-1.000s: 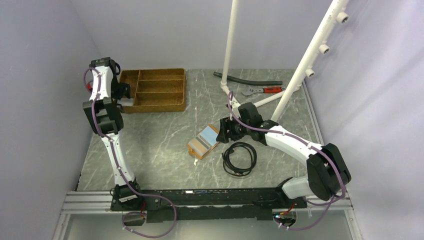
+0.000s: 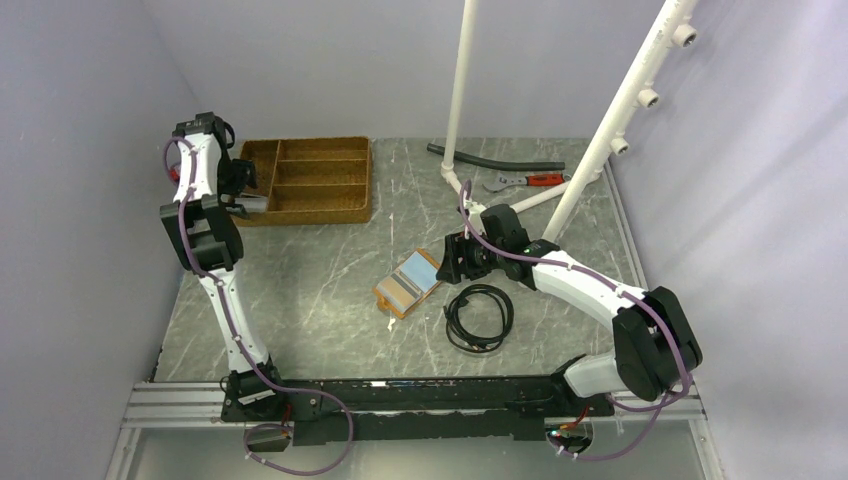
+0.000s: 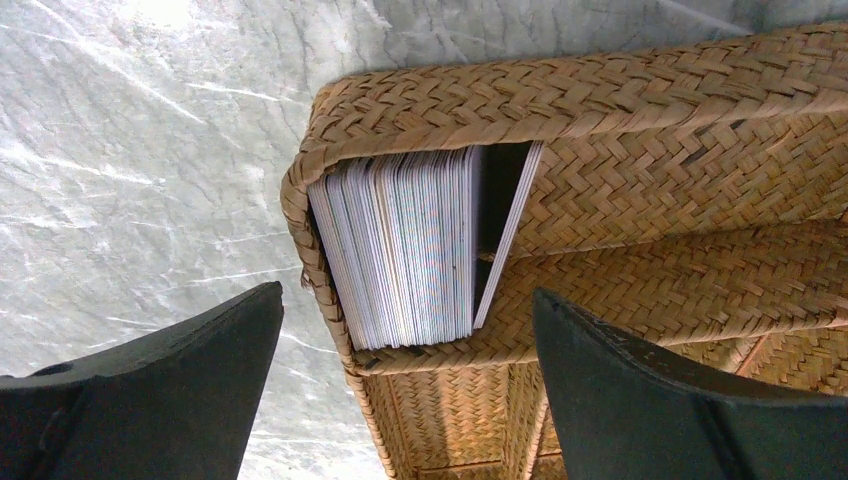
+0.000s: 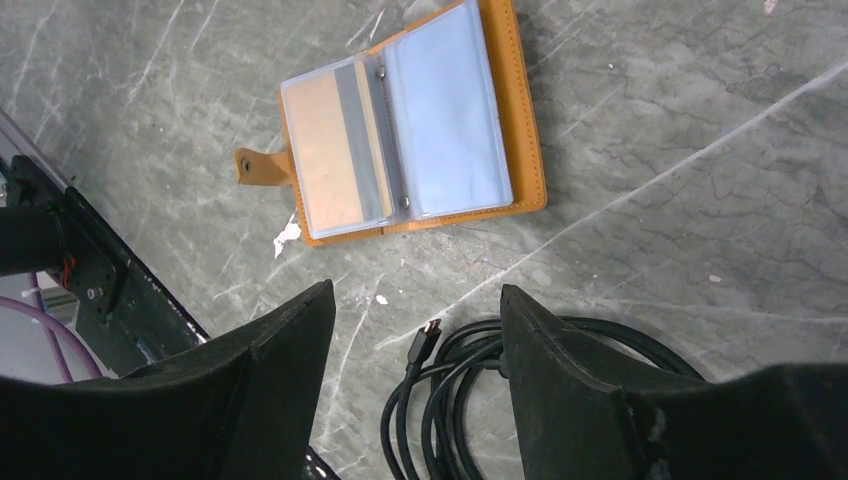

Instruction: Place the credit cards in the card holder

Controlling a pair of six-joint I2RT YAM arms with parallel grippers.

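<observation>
A tight stack of white credit cards stands on edge in the corner of the woven basket. One separate card leans at a slant, a gap between it and the stack. My left gripper is over this corner, open and empty, its fingers on either side of the cards in the left wrist view. The brown card holder lies unfolded on the table, clear sleeves facing up. Close to it, my right gripper hangs open with nothing between its fingers.
A coiled black cable lies just to the right of the card holder. White pipes, a dark tube and a red-handled wrench take up the back right. Bare table lies between basket and holder.
The left gripper has shifted slightly left over the basket corner. My right arm has moved only a little to the right; the basket and card holder stay where they were.
</observation>
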